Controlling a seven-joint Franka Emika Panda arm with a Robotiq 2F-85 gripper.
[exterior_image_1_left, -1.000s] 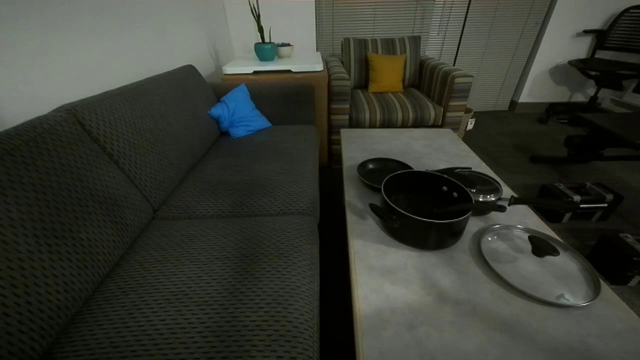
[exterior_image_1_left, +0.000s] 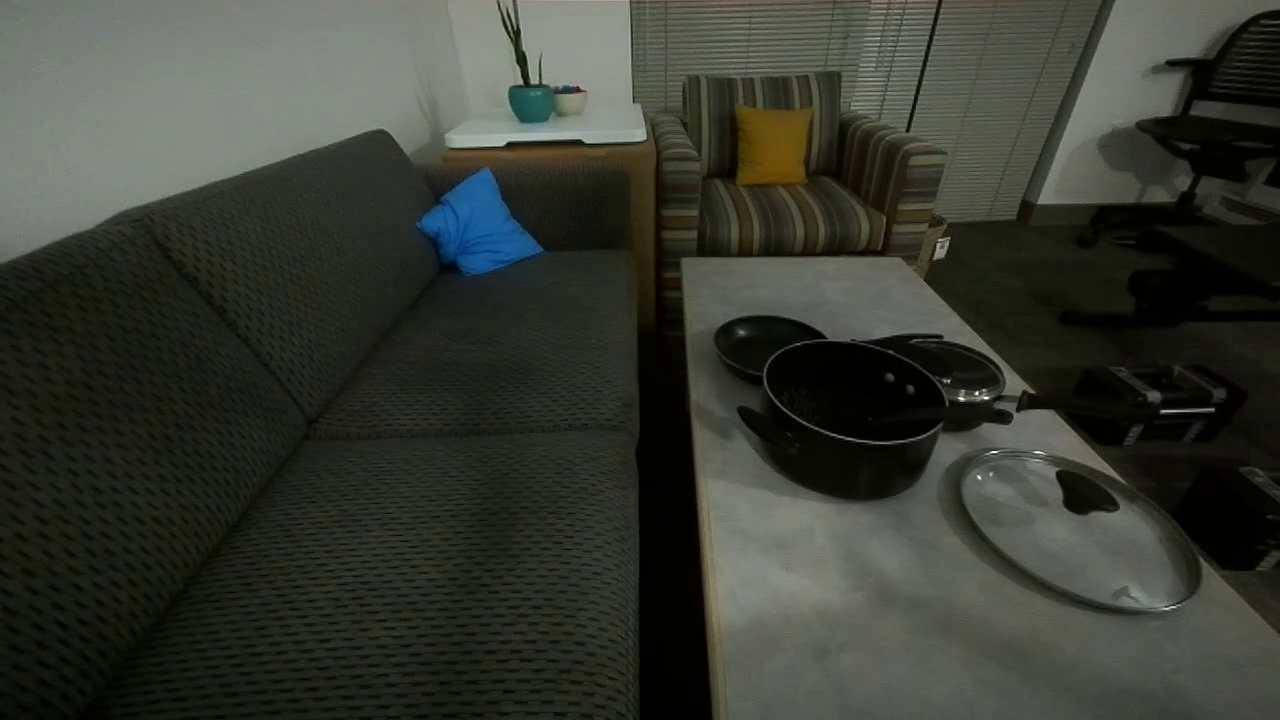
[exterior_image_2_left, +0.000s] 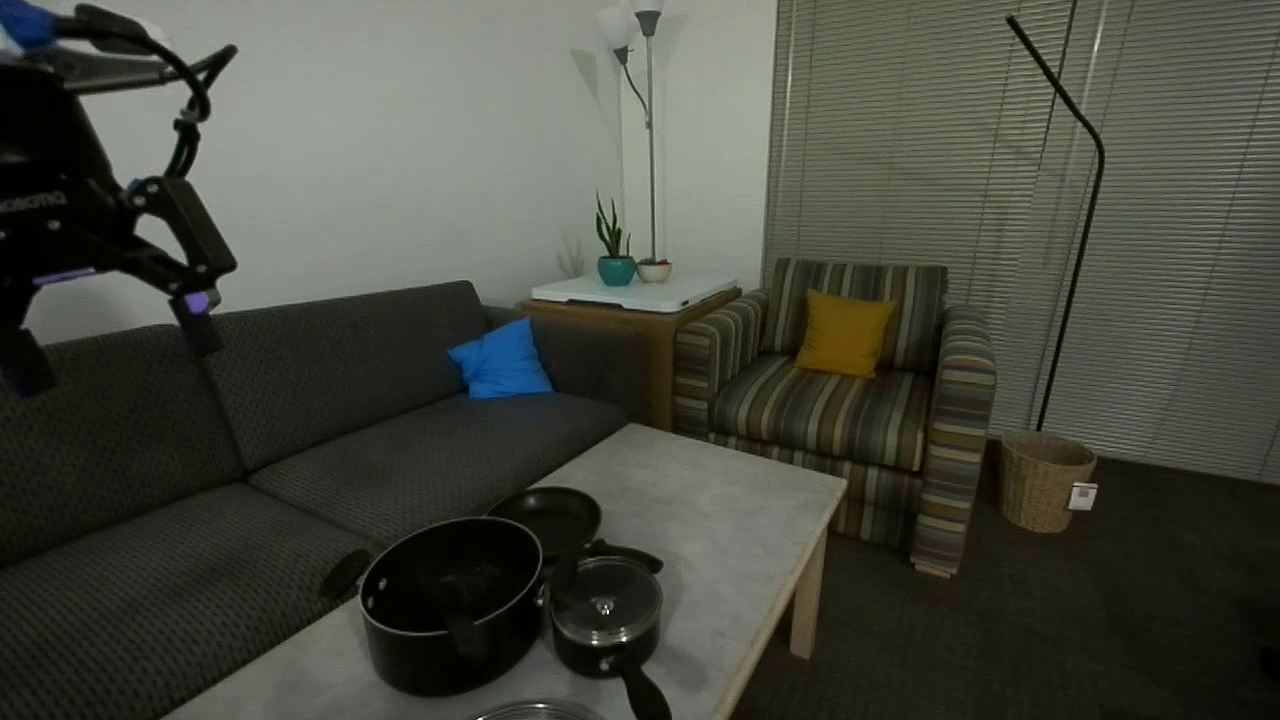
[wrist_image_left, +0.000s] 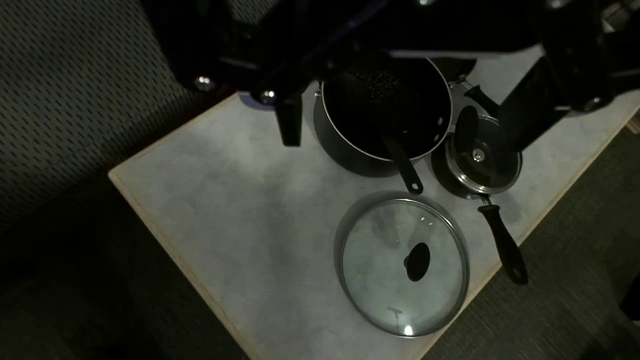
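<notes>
A large black pot (exterior_image_1_left: 854, 462) stands uncovered on the coffee table, and a black-handled utensil (wrist_image_left: 406, 171) leans over its rim. Flat on the table beside it lies a big glass lid (wrist_image_left: 384, 270) with a dark knob (wrist_image_left: 418, 261). A small saucepan (exterior_image_2_left: 606, 648) wears its own glass lid, and a black frying pan (exterior_image_1_left: 750, 342) is behind the pot. High above the sofa side in exterior view 2, my gripper (exterior_image_2_left: 112, 346) is open and empty. From the wrist camera, its spread fingers (wrist_image_left: 291, 126) hang over the table; the pot appears between them, well below.
The near end of the coffee table (exterior_image_1_left: 828, 624) is bare on the sofa side. A grey sofa (exterior_image_1_left: 480, 540) runs alongside, bearing a blue pillow (exterior_image_1_left: 486, 228). A striped armchair (exterior_image_2_left: 828, 414) stands beyond the table. The saucepan's handle (wrist_image_left: 507, 246) juts past the table edge.
</notes>
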